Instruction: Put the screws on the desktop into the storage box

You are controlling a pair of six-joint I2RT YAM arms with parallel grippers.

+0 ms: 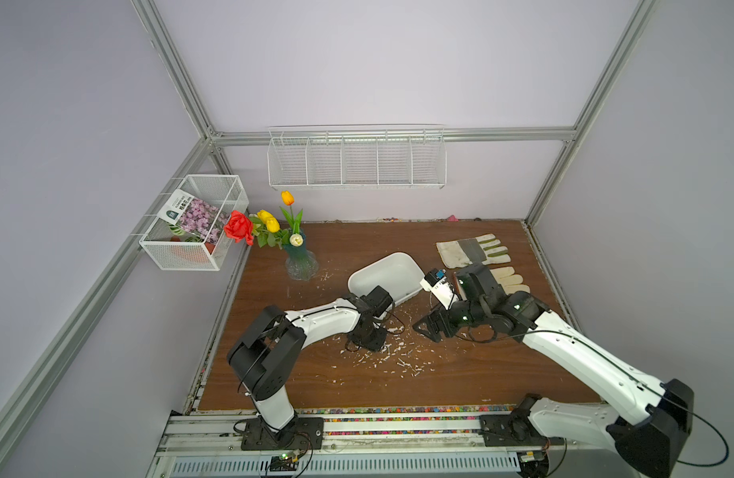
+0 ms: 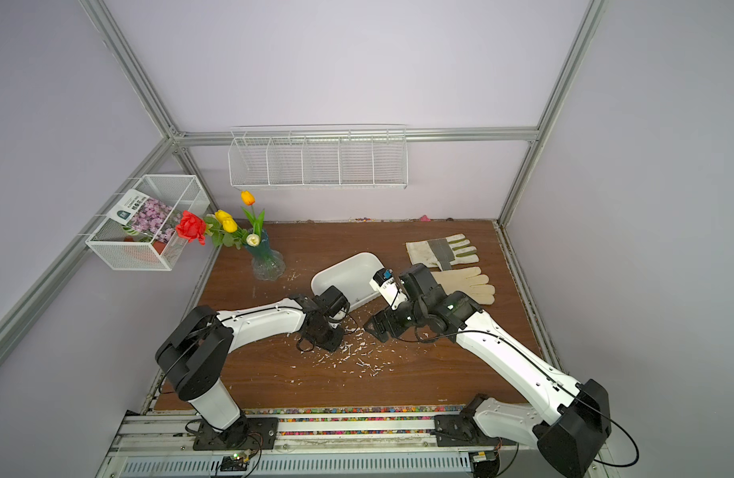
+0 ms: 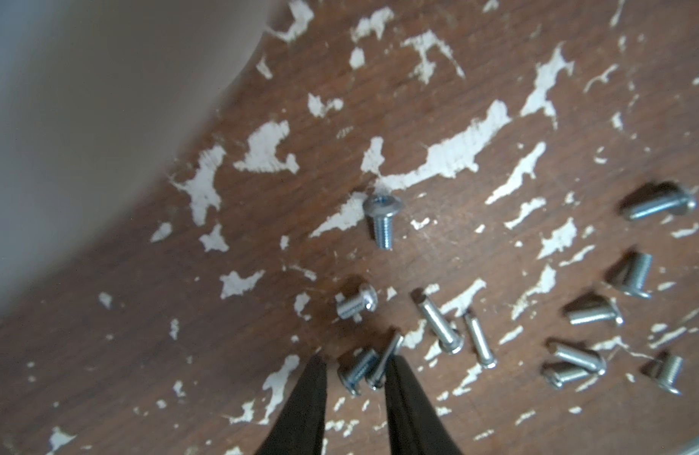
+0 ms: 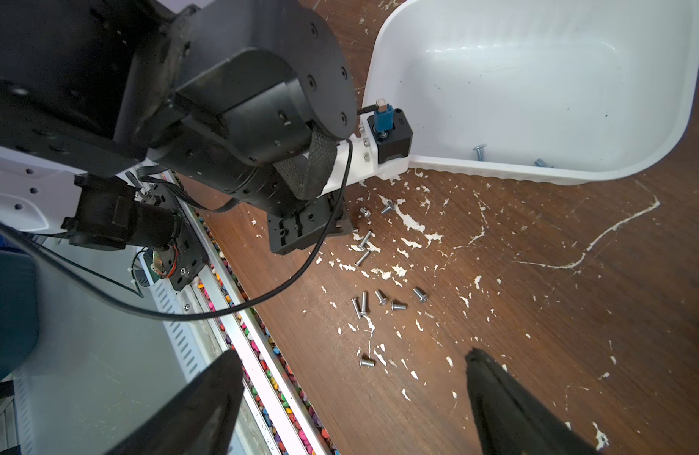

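Observation:
The white storage box (image 4: pixel 539 91) lies behind the grippers, two screws (image 4: pixel 479 151) in view inside it. Several silver screws (image 3: pixel 439 322) are scattered on the wooden desktop (image 3: pixel 212 326), among white scuff marks. My left gripper is low over the cluster near the box's front-left edge, its fingertips either side of a pair of screws at the bottom of the left wrist view; it stands open. My right gripper hangs higher, to the right of the screws, open with nothing visible between its fingers.
A vase (image 1: pixel 301 263) of flowers stands at the back left. Gloves (image 1: pixel 472 251) lie at the back right, partly behind my right arm. Wire baskets hang on the back rail (image 1: pixel 518 134) and left side. The desktop's front is mostly clear.

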